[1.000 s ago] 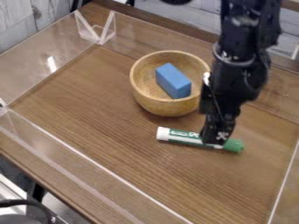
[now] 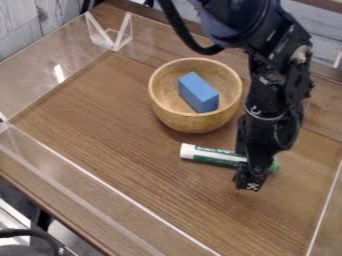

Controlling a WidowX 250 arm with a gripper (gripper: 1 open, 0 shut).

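Note:
My black gripper (image 2: 251, 170) is low over the right-middle of the wooden table, its open fingers down at a white-and-green tube (image 2: 211, 155) lying there. The fingers cover the tube's right part; whether they touch it cannot be told. A wooden bowl (image 2: 167, 105) holding a blue block (image 2: 199, 92) stands behind the tube.
The wooden table (image 2: 107, 180) is clear to the left and front. A small white wire-like object (image 2: 110, 38) is at the back left edge. Walls border the table at the back and left.
The gripper has moved down toward the front, onto the right part of the tube. The bowl and block look unmoved.

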